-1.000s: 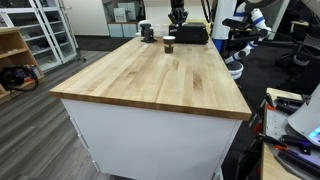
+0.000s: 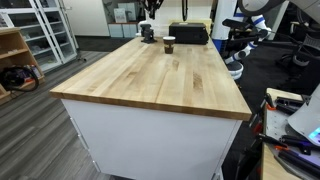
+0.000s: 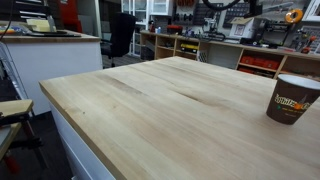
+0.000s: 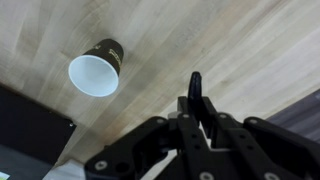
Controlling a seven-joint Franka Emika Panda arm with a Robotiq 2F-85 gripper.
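A dark brown paper cup [image 4: 110, 51] with a white inside shows upper left in the wrist view. The same cup [image 3: 288, 100] is upright on the wooden tabletop [image 3: 170, 100] in exterior view 2, and the cup [image 2: 168, 47] is near the table's far end in exterior view 1. My gripper is shut on a dark slender object [image 4: 195, 82], whose kind I cannot make out. It is apart from the cup, off to its side and above the table. In exterior view 1 my gripper [image 2: 152, 10] hangs high at the top edge, small and blurred.
A black box [image 2: 191, 33] and a small dark item [image 2: 147, 34] stand at the far end of the table. A dark flat shape [image 4: 30, 125] fills the wrist view's lower left. The near part of the tabletop [image 2: 150, 85] is bare.
In exterior view 1 my gripper has moved left and upward over the last second, away from above the cup. The cup has stayed where it was.
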